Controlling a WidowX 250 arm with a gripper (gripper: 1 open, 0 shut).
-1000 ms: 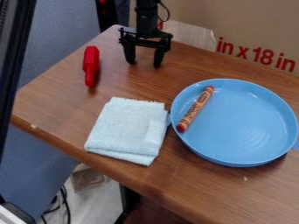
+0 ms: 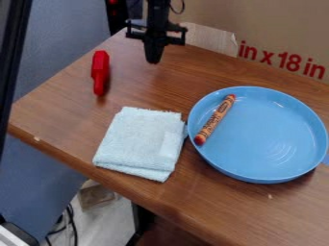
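Observation:
My black gripper (image 2: pixel 153 53) hangs over the back left of the wooden table, its fingers pointing down, right of a red object (image 2: pixel 100 72) lying on the tabletop. The fingers are closed. A folded light-blue cloth (image 2: pixel 138 144) lies in the middle, and right of it a blue plate (image 2: pixel 276 139) holds an orange crayon-like stick (image 2: pixel 215 119).
A cardboard box (image 2: pixel 270 34) with red print stands behind the table. Bare wood (image 2: pixel 64 120) surrounds the objects. The table's left edge drops to a floor with cables at the lower left.
My gripper has moved up slightly, and its fingers are closer together. The objects on the table look unmoved.

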